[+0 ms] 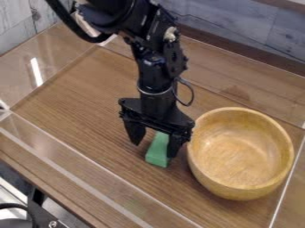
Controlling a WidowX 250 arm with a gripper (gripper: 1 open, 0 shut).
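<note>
The black robot gripper (156, 134) reaches down at the middle of the wooden surface, its two fingers over a green oblong object (159, 153). The right finger hides part of the object's upper end. Whether the fingers are closed on it cannot be told. Right beside the object stands a large yellowish wooden bowl (244, 165), which looks empty.
The wooden surface (71, 107) is clear to the left, and behind the arm, at the back left, stands a see-through container with white edges. A grey wall (244, 31) runs along the back right. A black cable lies at the lower left corner.
</note>
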